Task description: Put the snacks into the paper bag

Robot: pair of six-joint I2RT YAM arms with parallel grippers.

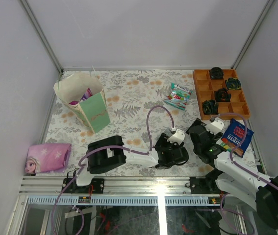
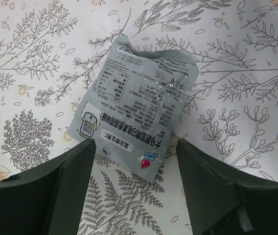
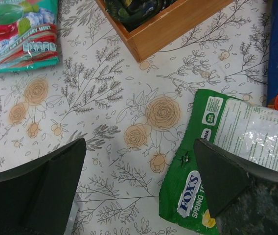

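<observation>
A grey-silver snack packet (image 2: 134,103) lies flat on the patterned table in the left wrist view, just beyond the fingertips of my left gripper, which is open and empty. My right gripper also stands open; its right finger (image 3: 242,191) overlaps a green Fox's packet (image 3: 242,147) in view. A red and teal candy packet (image 1: 178,96) lies left of the wooden tray. At the right edge is a blue packet (image 1: 238,137), partly over the green one. The paper bag (image 1: 94,111) stands open at the back left, with a purple packet (image 1: 86,95) inside.
A wooden compartment tray (image 1: 205,93) holding several dark coiled items stands at the back right. A pink printed pouch (image 1: 51,158) lies at the front left. Between the bag and the candy packet the table is clear.
</observation>
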